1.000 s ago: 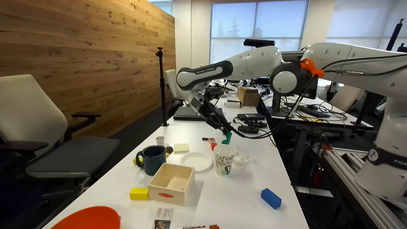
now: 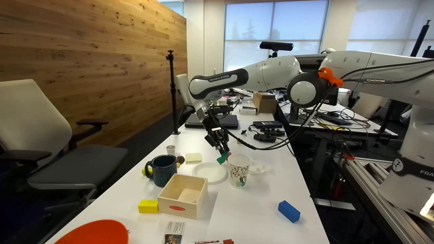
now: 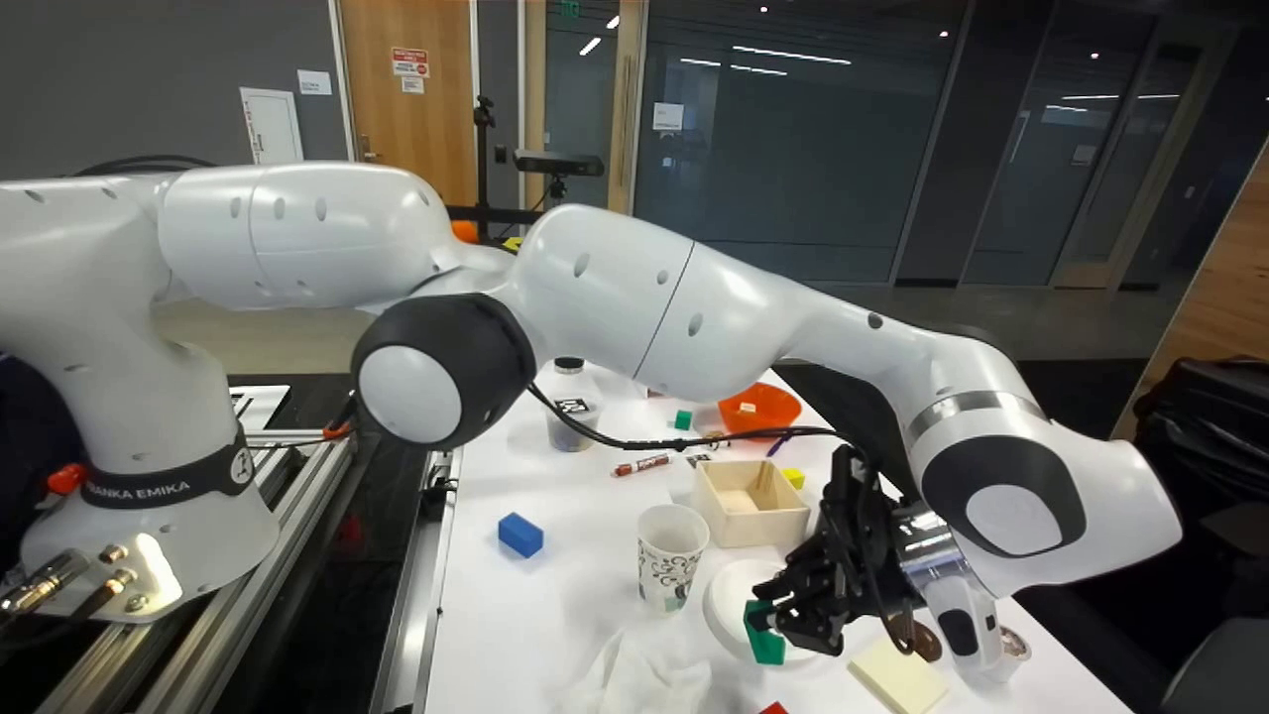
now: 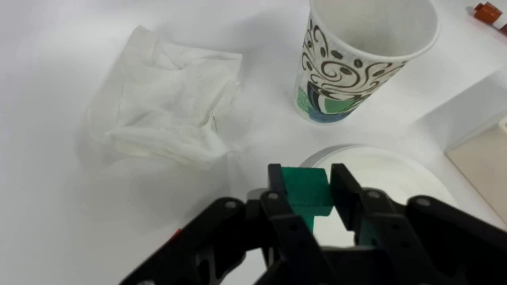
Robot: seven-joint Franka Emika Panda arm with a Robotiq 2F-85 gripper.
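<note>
A green block (image 4: 307, 188) is clamped between the two black fingers of my gripper, which is shut on it. In the second exterior view the green block (image 3: 764, 637) hangs tilted in front of the white plate (image 3: 726, 597), over its near side. The wrist view has the plate (image 4: 404, 178) just beyond and to the right of the block. From the first exterior view, my gripper (image 2: 223, 153) and the green block (image 2: 222, 158) show above the far edge of the plate (image 2: 203, 174), left of the patterned paper cup (image 2: 238, 173).
A crumpled white tissue (image 4: 176, 95) lies beside the paper cup. The wooden box (image 2: 179, 205), a dark mug (image 2: 163, 173) and a yellow block (image 2: 148, 206) stand around the plate. A blue block (image 2: 289, 211) sits alone on otherwise clear table to the right.
My gripper has moved left in the first exterior view and slightly lower, carrying the green block from behind the cup toward the plate. The cup and plate have stayed put.
</note>
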